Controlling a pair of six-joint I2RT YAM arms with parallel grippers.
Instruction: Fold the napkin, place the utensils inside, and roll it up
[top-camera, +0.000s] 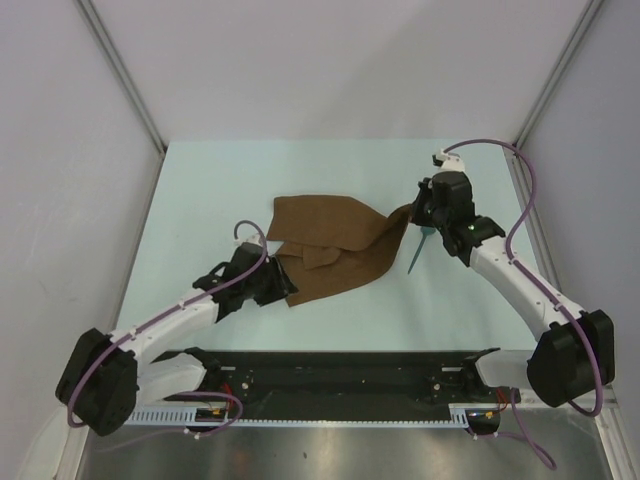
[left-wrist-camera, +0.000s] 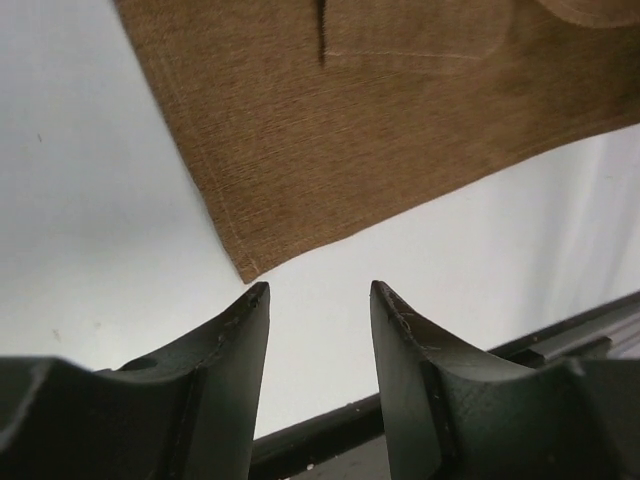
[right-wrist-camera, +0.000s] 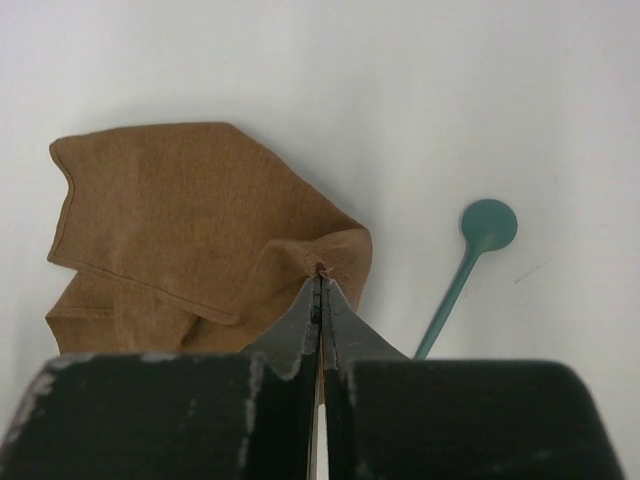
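Observation:
A brown napkin (top-camera: 330, 220) lies creased on the white table, its right corner lifted toward my right gripper (top-camera: 418, 210), which is shut on that corner (right-wrist-camera: 318, 268). My left gripper (top-camera: 282, 282) stands open above the napkin's lower-left corner, its fingertips (left-wrist-camera: 252, 300) just short of that corner, with nothing between them. A teal spoon (right-wrist-camera: 488, 225) lies to the right of the napkin, handle pointing down toward the table's front.
The white table (top-camera: 220, 180) is clear at the back and on the left. A dark rail (top-camera: 330, 365) runs along the front edge.

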